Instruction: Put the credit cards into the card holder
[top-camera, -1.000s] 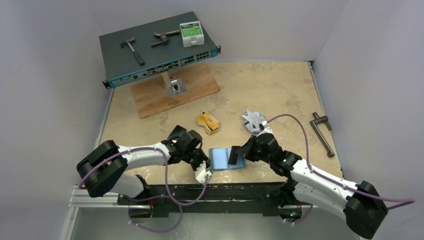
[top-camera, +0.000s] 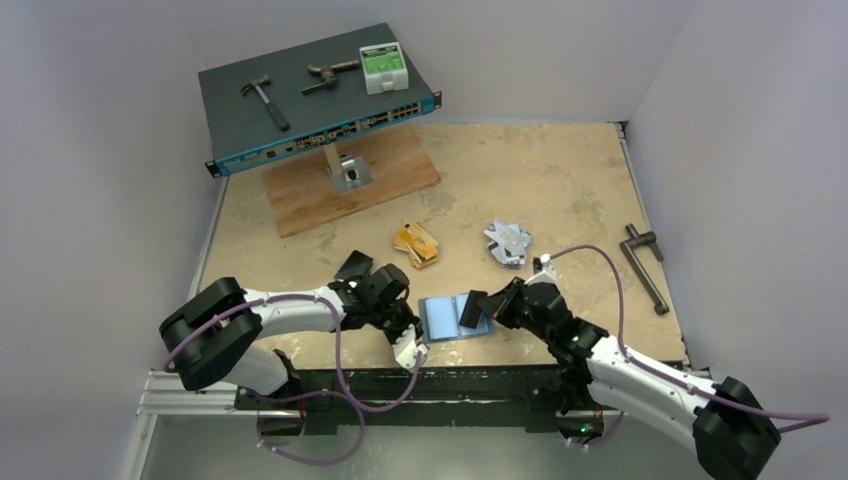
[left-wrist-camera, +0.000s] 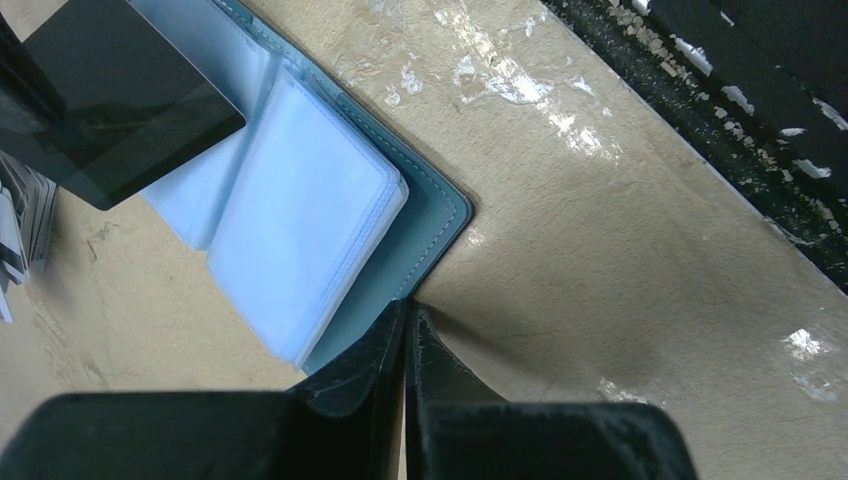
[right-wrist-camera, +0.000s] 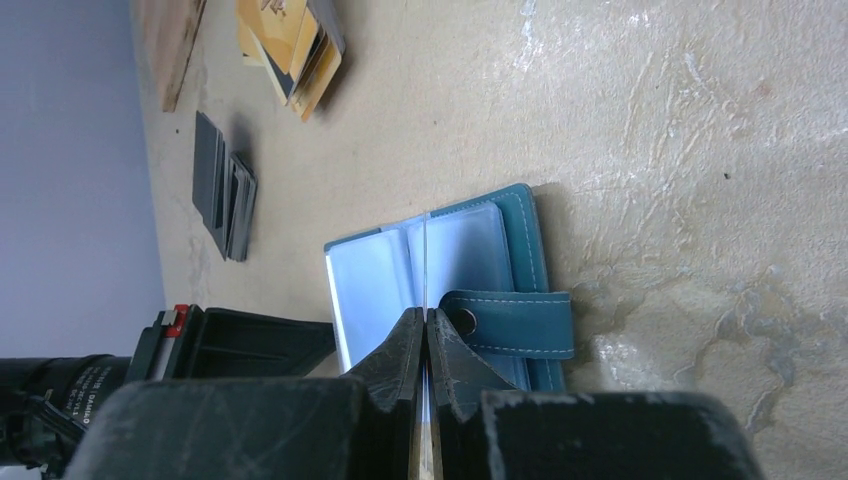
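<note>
The open card holder (top-camera: 441, 318), blue sleeves on a teal cover, lies near the table's front edge. My left gripper is shut at the holder's edge, nothing visible between its fingers. My right gripper is shut on a dark credit card (top-camera: 473, 308), held over the holder's right sleeve; it appears edge-on as a thin line in the right wrist view. A dark card stack (top-camera: 355, 263), yellow cards (top-camera: 416, 243) and pale cards (top-camera: 508, 242) lie behind the holder.
A raised rack unit (top-camera: 310, 90) carries hammers and a box at the back left, above a wooden board (top-camera: 290, 205). A metal tool (top-camera: 646, 268) lies at the right. The back right of the table is clear.
The right arm and the dark card have shifted slightly to the right. The left gripper has moved very slightly, also to the right.
</note>
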